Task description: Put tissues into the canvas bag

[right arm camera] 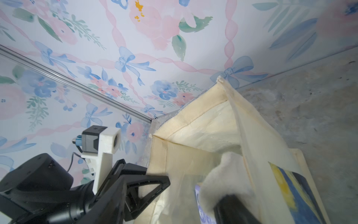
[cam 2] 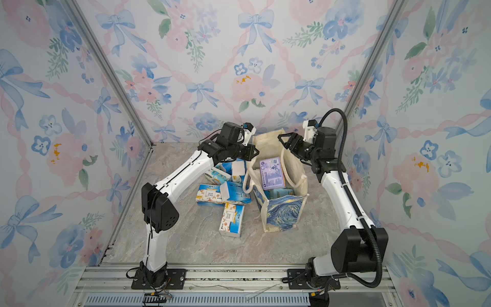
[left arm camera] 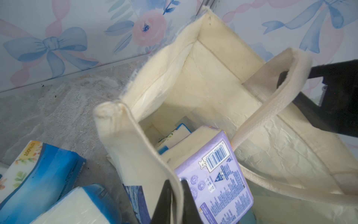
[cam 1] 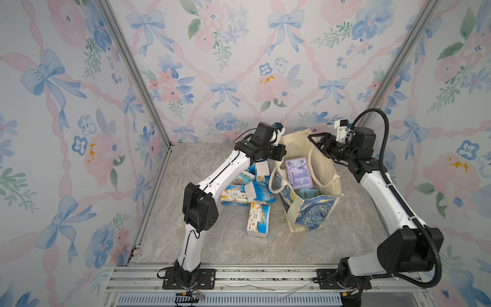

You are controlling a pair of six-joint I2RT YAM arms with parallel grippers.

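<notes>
The canvas bag [cam 1: 311, 217] stands with its mouth spread. Inside it, a purple tissue pack [cam 1: 299, 174] leans over a bluish pack [cam 1: 308, 194], and a white-blue pack [left arm camera: 175, 136] shows behind. My left gripper is shut on the bag's left rim. My right gripper [cam 1: 319, 141] is over the bag's right side, its fingers spread apart. One of those fingers [left arm camera: 287, 76] reaches through the loop of the right handle [left arm camera: 277, 97]; whether the handle is touched is unclear. To the bag's left lie several blue-and-white tissue packs [cam 1: 258, 219].
A left handle [cam 1: 273, 184] loops down outside the bag, close to a tissue pack [cam 1: 261, 193]. Patterned walls close in the back and sides. Bare tabletop [cam 1: 189, 158] lies at the far left, and the front is clear too.
</notes>
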